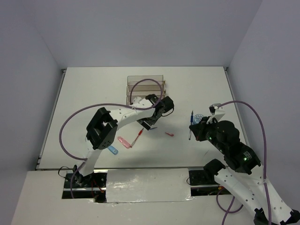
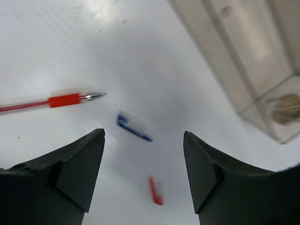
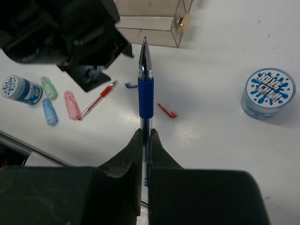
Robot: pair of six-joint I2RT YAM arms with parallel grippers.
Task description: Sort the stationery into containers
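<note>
In my right gripper, shut, a blue pen [image 3: 146,97] stands tip up, away from the containers. My left gripper hangs open above the table, nothing between its fingers. Below it in the left wrist view lie a blue pen cap [image 2: 134,129], a red cap [image 2: 156,191] and, to the left, a red pen [image 2: 65,100]. The clear drawer-like container [image 1: 145,79] stands at the back of the table, partly covered by my left arm in the top view. Pink [image 3: 72,105], blue [image 3: 49,111] and green [image 3: 49,87] pieces of stationery lie at the left.
Round blue-and-white tubs stand on both sides, one at the right [image 3: 268,93] near my right gripper and one at the left [image 3: 22,89]. The table's right rear is bare.
</note>
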